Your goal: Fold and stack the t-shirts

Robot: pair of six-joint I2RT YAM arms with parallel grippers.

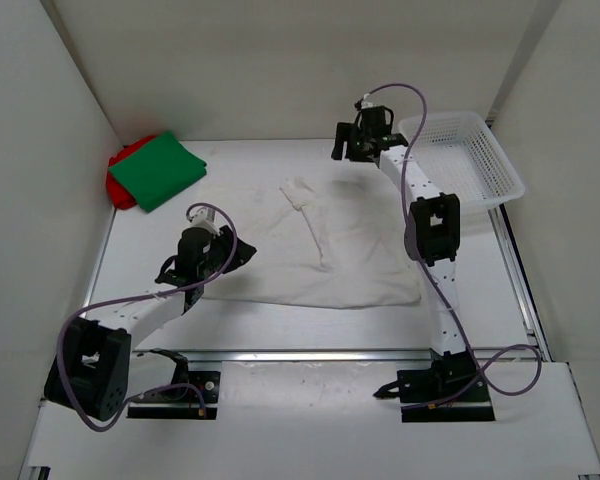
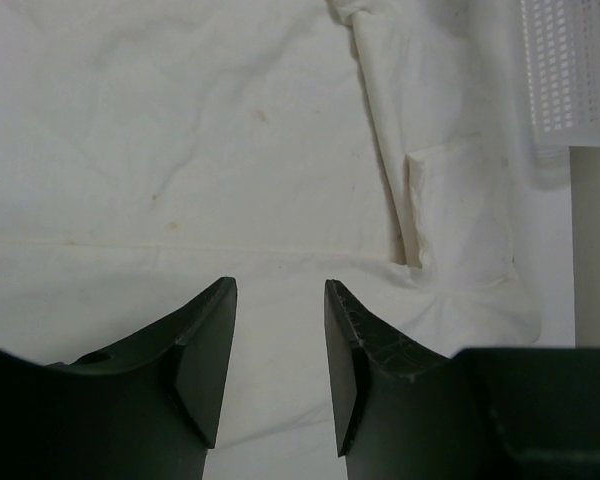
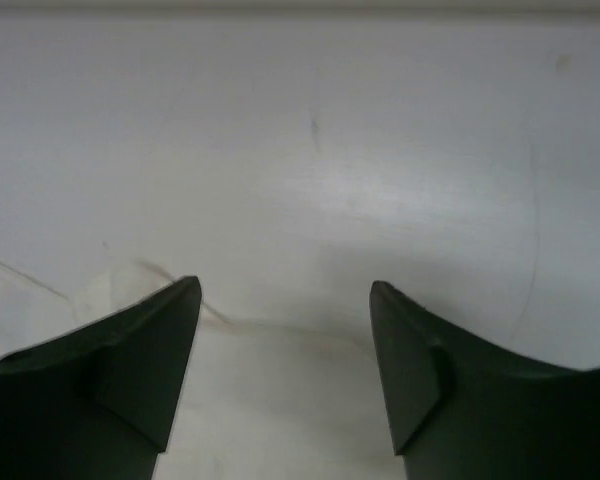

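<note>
A white t-shirt lies spread on the white table, with a raised crease running down its middle. Over the shirt's left side hangs my left gripper; in the left wrist view its fingers stand apart with only cloth in sight below. My right gripper is near the table's back edge, beyond the shirt. In the right wrist view its fingers are parted, nothing between them, and a shirt edge shows beneath. At the back left sit a folded green shirt and a red one partly under it.
A white basket stands at the back right, close beside the right arm. Walls rise at the back and both sides. Bare table runs along the front of the shirt.
</note>
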